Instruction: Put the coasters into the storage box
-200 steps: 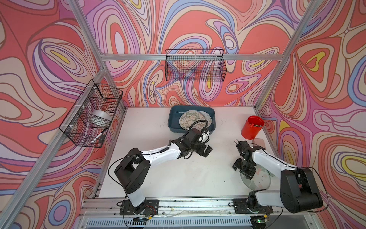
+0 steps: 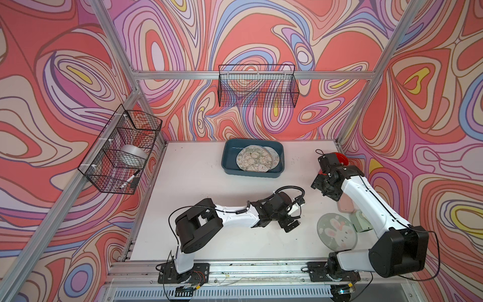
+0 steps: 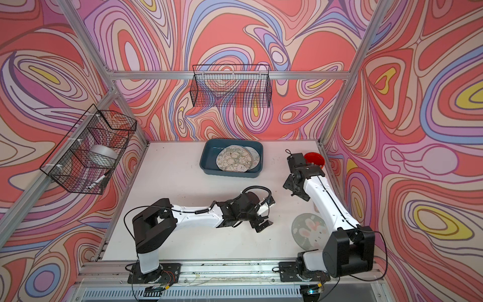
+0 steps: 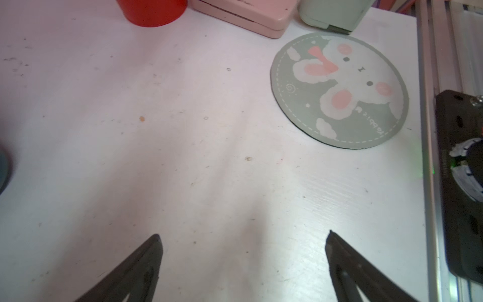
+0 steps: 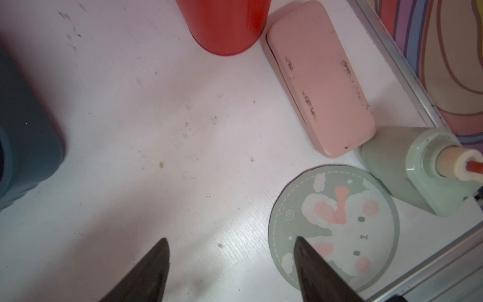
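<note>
The blue storage box [image 2: 230, 163] stands at the back middle, holding round patterned coasters [image 2: 254, 158]. A grey-green coaster with a bunny, also in the right wrist view [image 5: 332, 226], lies flat at the front right. My left gripper [image 2: 290, 221] hovers over the front middle, left of that coaster, open with nothing between its fingers. My right gripper [image 2: 324, 188] is raised above the right side, behind the bunny coaster; its fingers stand apart, empty.
A red container [image 5: 226, 25], a pink case [image 5: 319, 80] and a pale green bottle [image 5: 402, 161] line the right edge. Wire baskets hang on the left [image 2: 120, 171] and back. The table's middle and left are clear.
My right gripper has moved up and back, away from the bunny coaster. My left gripper has moved from near the box toward the front right.
</note>
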